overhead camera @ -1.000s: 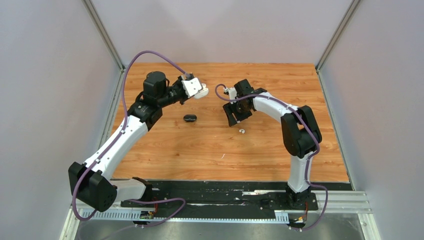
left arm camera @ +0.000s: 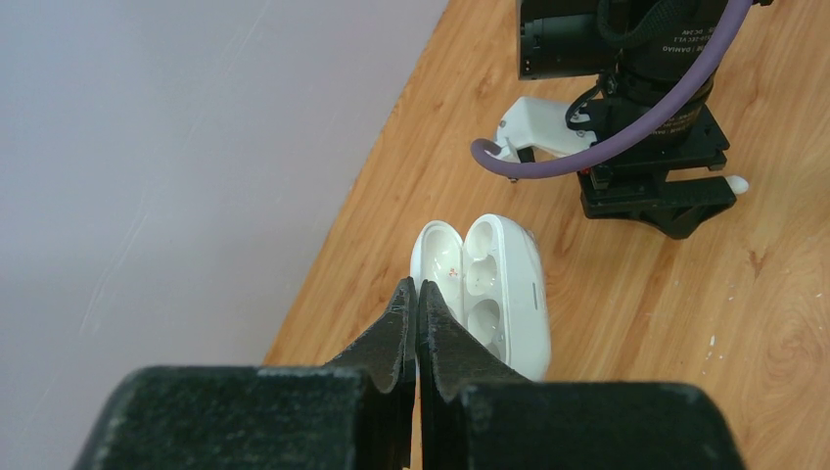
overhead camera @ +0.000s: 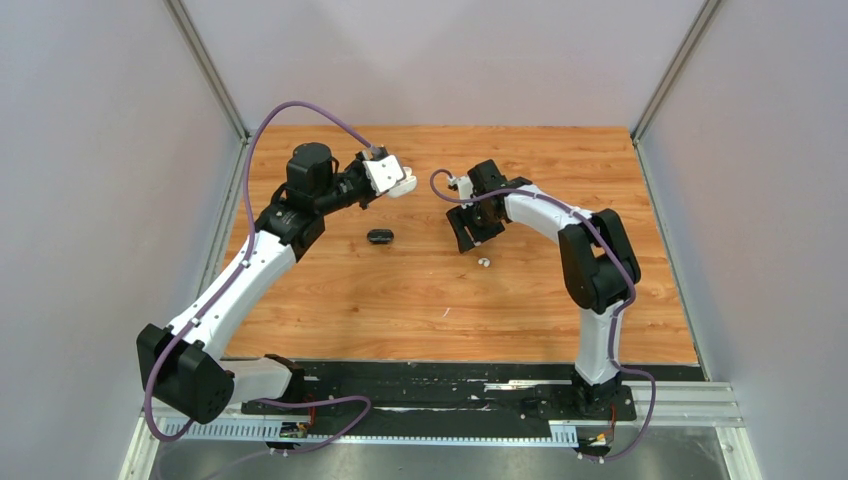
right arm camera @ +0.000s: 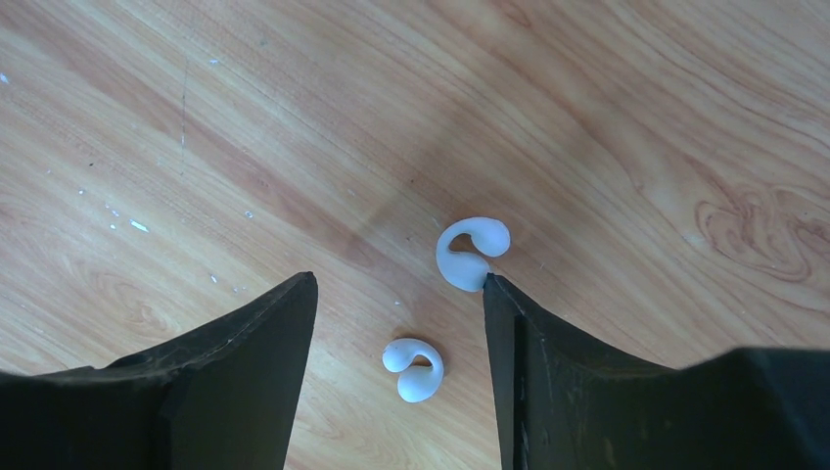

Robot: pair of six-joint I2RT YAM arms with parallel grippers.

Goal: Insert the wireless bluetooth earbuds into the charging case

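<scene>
The white charging case (left arm camera: 524,294) stands opened, its lid and base side by side, with bare wells showing inside the base. Just in front of it in the left wrist view, my left gripper is shut, nothing visible between its fingers; whether they touch the case I cannot tell. My right gripper is open above the table. Two white C-shaped earbuds lie there: the farther earbud (right arm camera: 466,257) appears to meet the tip of the right-hand finger, while the nearer earbud (right arm camera: 419,370) lies between the spread fingers in that view.
A small black object (overhead camera: 380,236) rests on the wooden table (overhead camera: 380,310) between the arms, nearer the left one. Purple cables run along both arms. Apart from tiny white specks, the front middle of the table is clear.
The right arm's elbow has shifted very slightly to the left. Both grippers, the earbuds and the case look unmoved.
</scene>
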